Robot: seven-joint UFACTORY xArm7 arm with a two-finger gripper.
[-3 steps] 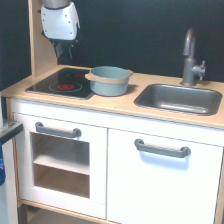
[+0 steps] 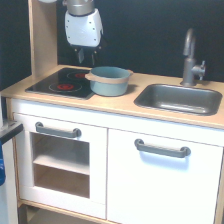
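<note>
A grey-blue pot (image 2: 110, 86) with tan handles stands upright on the counter, at the right edge of the black stovetop (image 2: 58, 84). My gripper (image 2: 86, 55) points down from the white arm end (image 2: 84, 30), above the pot's left side. Its dark fingers blend into the dark wall, so their spread is hard to make out. In this view the pot appears below the fingers, with a gap between them.
To the right, a metal sink (image 2: 180, 98) is set into the wooden counter (image 2: 145, 82), with a grey faucet (image 2: 190, 62) behind it. Below are an open-looking oven front (image 2: 60, 165) and a white cabinet door (image 2: 160, 180). A wooden post (image 2: 44, 40) rises at the left.
The arm end and gripper have moved to the right and slightly lower, from above the stovetop to nearer the pot. The pot has not visibly moved.
</note>
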